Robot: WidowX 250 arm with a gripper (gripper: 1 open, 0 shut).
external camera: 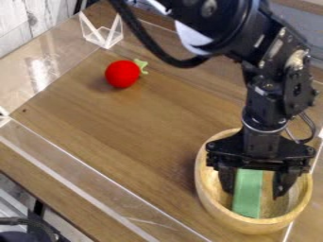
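A round wooden bowl [221, 210] stands at the lower right of the camera view with a pale green block [247, 194] lying inside it. My black gripper [259, 175] hangs low over the bowl, its fingers on either side above the block, partly covering it. Whether they touch the block I cannot tell.
A red tomato-like object [123, 74] with a green stem lies at the upper left of the wooden table [113, 132]. A clear plastic holder [101, 31] stands at the back left. The middle and left of the table are otherwise clear.
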